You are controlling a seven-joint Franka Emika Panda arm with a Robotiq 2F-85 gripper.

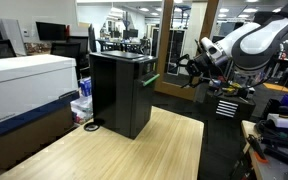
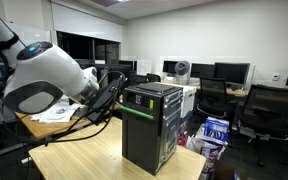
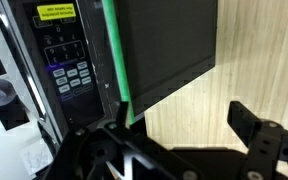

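A tall black microwave-like box (image 1: pixel 120 93) stands on the wooden table, with a green handle (image 1: pixel 150 80) on its front. In exterior view 2 that green handle (image 2: pixel 138 112) runs along below the control panel (image 2: pixel 139 99). Close up in the wrist view, the green strip (image 3: pixel 116 62) lies beside the keypad (image 3: pixel 66 62). My gripper is open, with one finger (image 3: pixel 109 145) near the end of the green strip and the other over bare table. Nothing shows between the fingers. Whether a finger touches the handle cannot be made out.
White and brown boxes (image 1: pixel 29 88) stand at the table's left, and a black ring (image 1: pixel 91 127) lies to the left of the microwave. In front, the wooden table top (image 1: pixel 134 155) is clear. A blue-and-white package (image 2: pixel 213 133) stands behind the microwave.
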